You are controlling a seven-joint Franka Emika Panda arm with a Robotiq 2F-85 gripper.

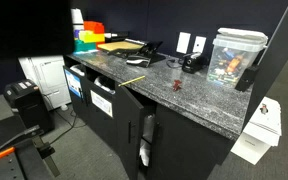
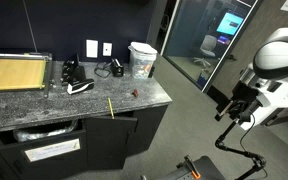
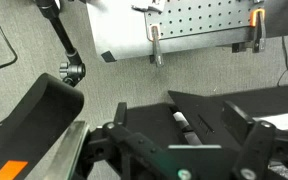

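My gripper is open at the bottom of the wrist view, its black fingers spread wide with nothing visible between them. Beneath it lie grey floor and dark panels. A dark cabinet door stands ajar below the counter in exterior view 1, and something white shows in the gap beside it. On the speckled counter lie a thin yellow stick and a small reddish object. The white arm stands at the right of exterior view 2, apart from the counter.
A lidded clear tub of mixed items stands at the counter's end. Black items and a wooden tray sit farther along. A perforated metal plate with clamps borders the wrist view's top. Open floor separates arm and counter.
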